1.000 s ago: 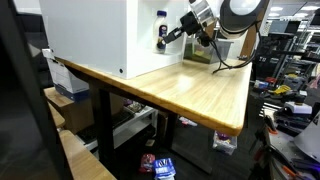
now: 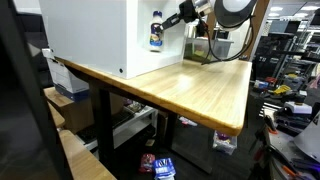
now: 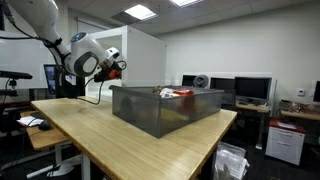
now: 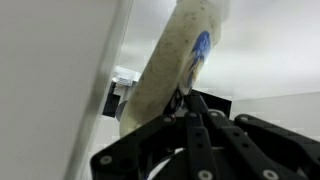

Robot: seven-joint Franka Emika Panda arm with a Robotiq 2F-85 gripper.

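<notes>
A bottle-like container [image 2: 156, 31] with a blue and white label shows against the white cabinet [image 2: 95, 35] in exterior view 1. Just to its right is my gripper [image 2: 172, 20], near the bottle's upper part. In the wrist view the pale bottle [image 4: 168, 65] fills the upper middle, slanting and very close, with some blue print on its side. My black gripper fingers [image 4: 215, 145] look shut at the bottom of that view. The bottle lies beyond and beside them; nothing can be made out between them, and whether they touch it is unclear.
A grey open bin [image 3: 160, 108] holding red and white items stands on the wooden table [image 3: 120, 135]. The table's front part is bare. The cabinet's white wall [image 4: 95, 60] runs close along the left of the wrist view.
My gripper has risen beside the bottle. The bottle appears slightly farther left in exterior view 1 than before. The table and the items on the floor look unchanged.
</notes>
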